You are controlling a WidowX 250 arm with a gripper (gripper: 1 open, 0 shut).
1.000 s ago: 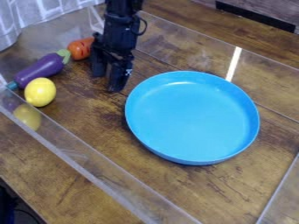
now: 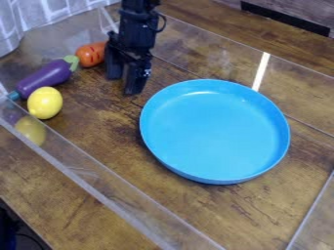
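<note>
My black gripper (image 2: 125, 70) reaches down from the top of the view, low over the wooden board at the upper middle, its fingers apart and open. To its left lies an orange-red vegetable (image 2: 90, 54), partly beside the gripper's body. A purple eggplant (image 2: 47, 76) lies further left, with a yellow lemon-like object (image 2: 45, 102) just below it. A large blue plate (image 2: 214, 131) fills the right middle, apart from the gripper. Whether anything small sits between the fingers is too dark to tell.
Clear plastic walls run along the left, lower and right sides of the wooden board (image 2: 117, 186). The board is bare below the lemon and plate and at the upper right.
The gripper has shifted very slightly over the last second. The vegetables and plate look unmoved.
</note>
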